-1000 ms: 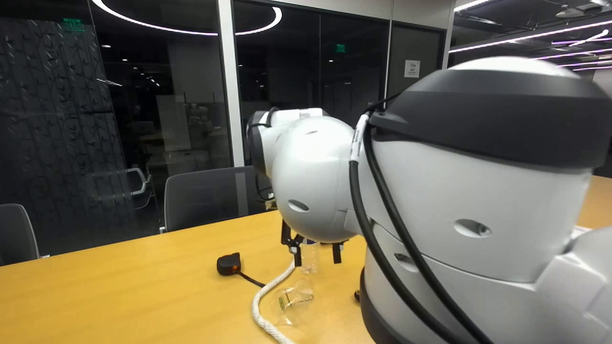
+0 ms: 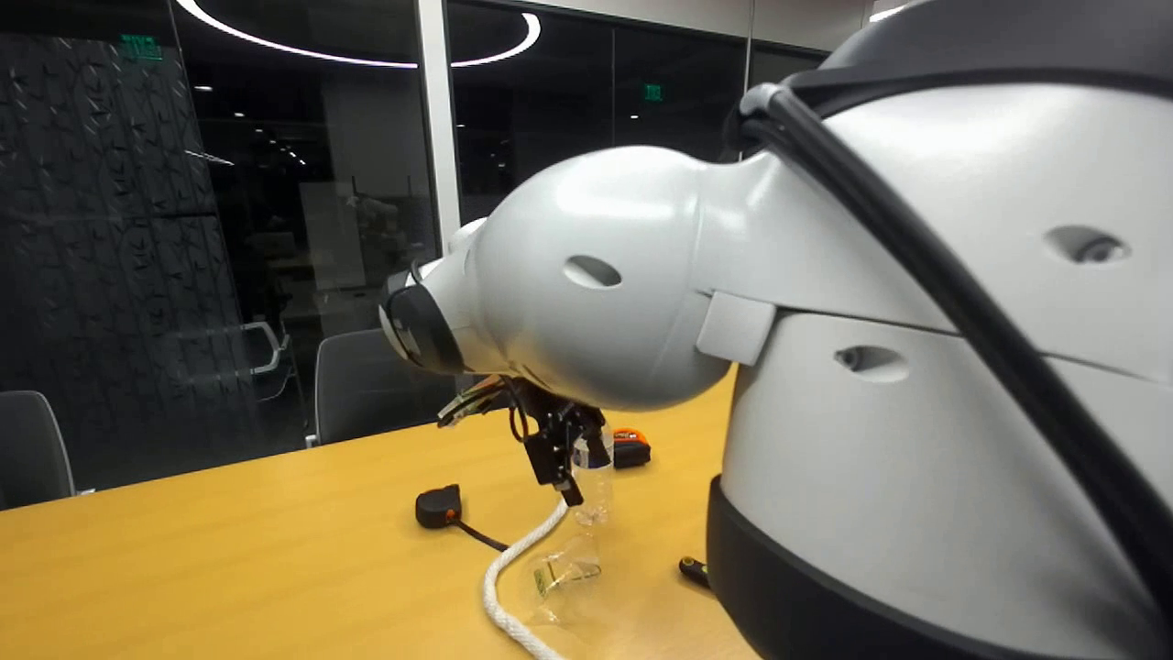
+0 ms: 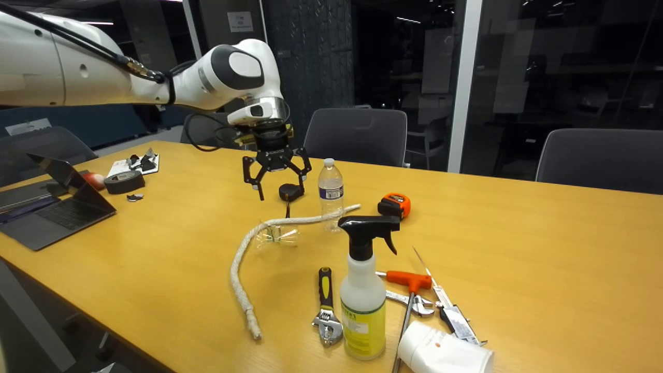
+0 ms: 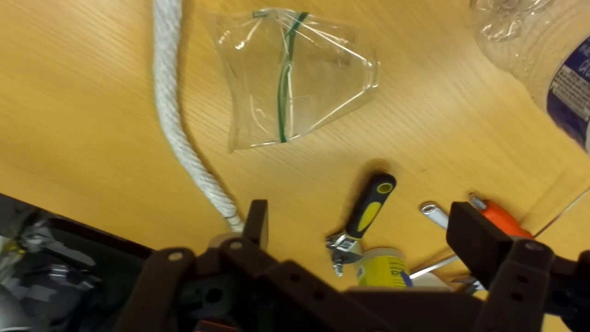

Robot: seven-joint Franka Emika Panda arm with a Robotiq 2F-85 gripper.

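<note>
My gripper (image 3: 281,191) hangs above the table, its fingers spread wide with nothing between them. Seen from the wrist, one finger (image 4: 256,224) is on the left and the other on the right, the tabletop far beneath. A clear zip bag with a green seal (image 4: 283,88) lies flat on the wood, beside the white rope (image 4: 175,127). The rope (image 3: 248,239) curves across the table past the bag and the upright water bottle (image 3: 330,189). Behind the gripper sits a black tape measure (image 3: 290,192).
In the foreground stand a spray bottle (image 3: 363,304), an adjustable wrench (image 3: 327,311), a red-handled tool (image 3: 410,281), calipers (image 3: 457,320) and a tipped white cup (image 3: 442,351). An orange tape measure (image 3: 395,205) is right of the bottle; a laptop (image 3: 71,208) is far left. The right-hand table is clear.
In exterior view 1 the arm has swung and its wrist has dropped and turned, with the gripper now seen at another angle. The table items have stayed where they were.
</note>
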